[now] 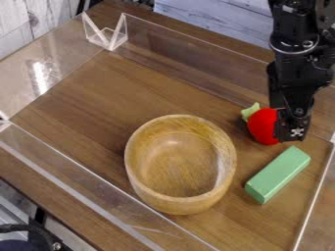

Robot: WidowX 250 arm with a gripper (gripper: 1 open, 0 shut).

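Observation:
My black gripper (288, 122) hangs at the right, its fingers low beside a red round object (264, 126) with a pale green top, perhaps a toy strawberry or tomato. The gripper stands open; whether it touches the red object is unclear. A green block (276, 175) lies in front of it.
A wooden bowl (179, 145) sits at the lower middle. A clear plastic piece (108, 29) stands at the back left. The left and back of the wooden surface (118, 88) are clear, bounded by transparent edges.

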